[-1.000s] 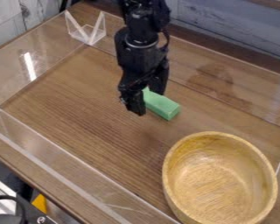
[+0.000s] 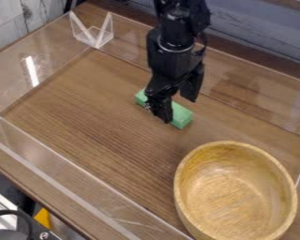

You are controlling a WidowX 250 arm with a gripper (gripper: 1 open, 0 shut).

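Note:
My black gripper [image 2: 178, 94] hangs at the centre of the camera view, open, its fingers over a green block [image 2: 178, 115] that lies on the wooden table. Part of the block is hidden behind the fingers; whether they touch it I cannot tell.
A large pale yellow bowl [image 2: 234, 195] sits at the lower right. A clear plastic object [image 2: 93, 28] stands at the upper left. The left and middle front of the table [image 2: 78, 131] are bare. Dark cables show at the bottom left corner.
My gripper has shifted a little right and back, so that it stands more squarely over the green block, more of which shows to the left of the fingers.

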